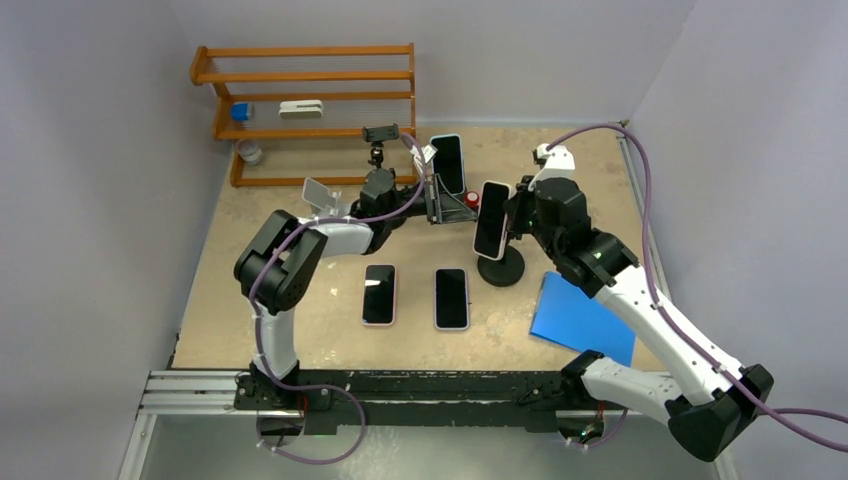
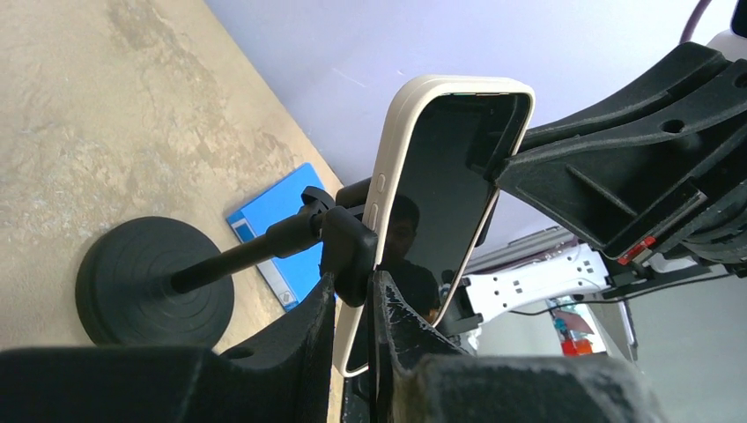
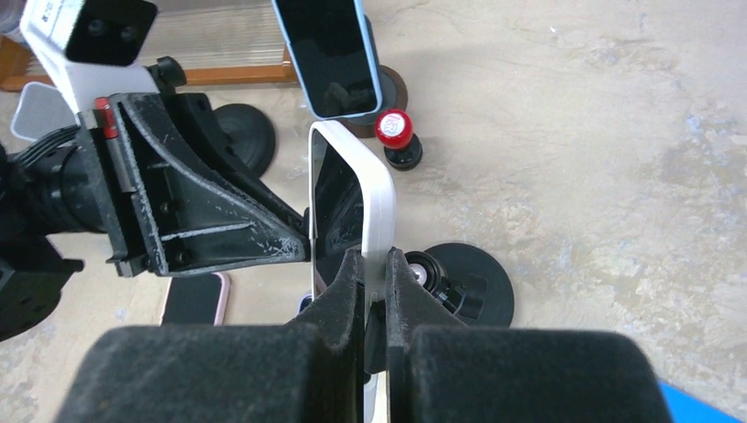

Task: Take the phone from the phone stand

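The phone (image 1: pixel 491 221), black-screened with a pale edge, leans on the clamp (image 2: pixel 350 249) of the round-based black stand (image 1: pixel 503 267). My left gripper is at its screen side, fingers slightly apart in the left wrist view and nothing seen held between them. In the right wrist view, that gripper's tip lies close against the screen side. My right gripper is shut at the phone's right edge. The white phone edge (image 3: pixel 377 207) runs just beyond its fingertips; nothing clearly sits between them.
Two phones lie flat, left (image 1: pixel 379 295) and middle (image 1: pixel 452 299). Another phone (image 1: pixel 448 165) stands behind, beside a red-topped knob (image 3: pixel 394 128). A wooden rack (image 1: pixel 310 133) fills the back left, and a blue folder (image 1: pixel 583 318) lies at front right.
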